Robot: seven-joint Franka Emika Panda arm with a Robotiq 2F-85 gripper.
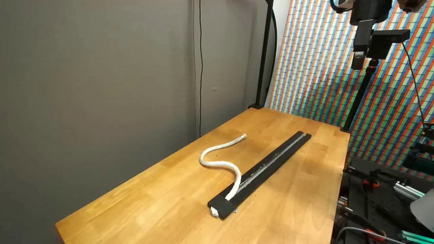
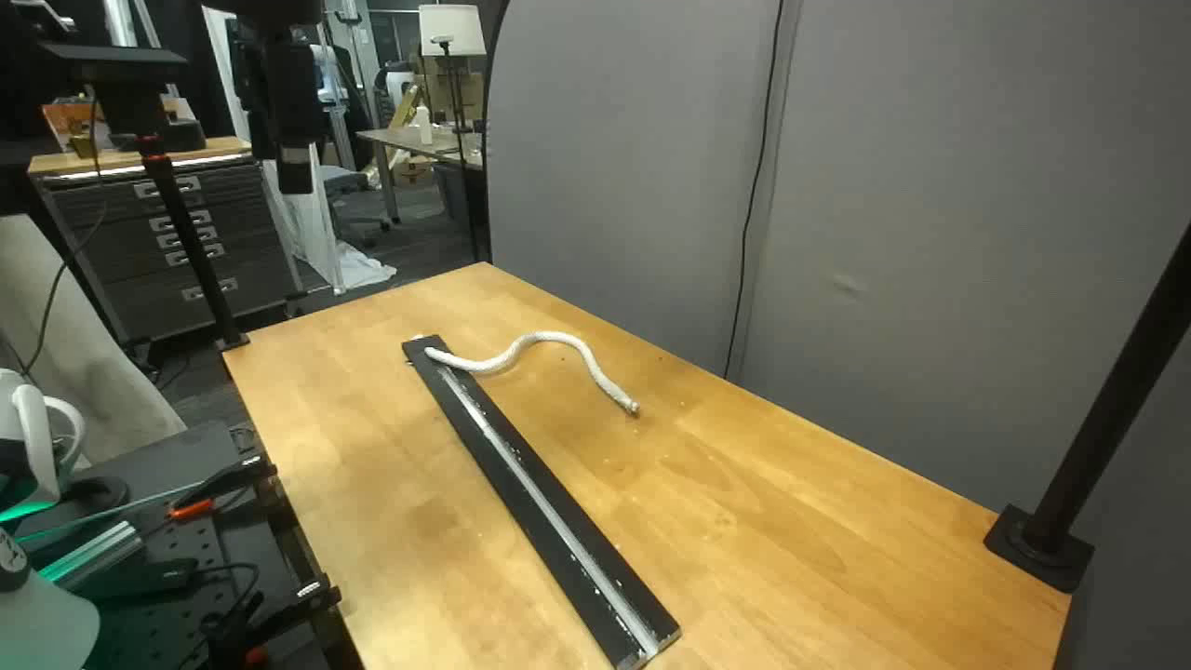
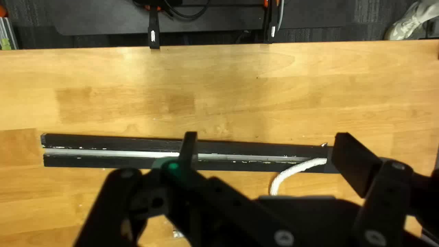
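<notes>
A white rope [image 1: 221,164] lies in an S-shaped curve on the wooden table, one end running through the end block of a long black channel bar [image 1: 266,170]. Its other end is free on the tabletop, beside the bar. A pale groove runs along the middle of the bar [image 2: 536,502], and the rope [image 2: 539,337] lies outside most of it. High above the table, my gripper stands open, its fingers wide apart with nothing between them. From the wrist, part of the rope [image 3: 293,169] is hidden behind the gripper body.
Black poles [image 2: 1061,514] stand on the table's corners. A grey wall [image 1: 122,81] borders one long side. Along the opposite edge, clamps [image 3: 154,31] hold on to the table beside a dark cart [image 2: 179,547] of tools. The table on both sides of the bar is largely clear.
</notes>
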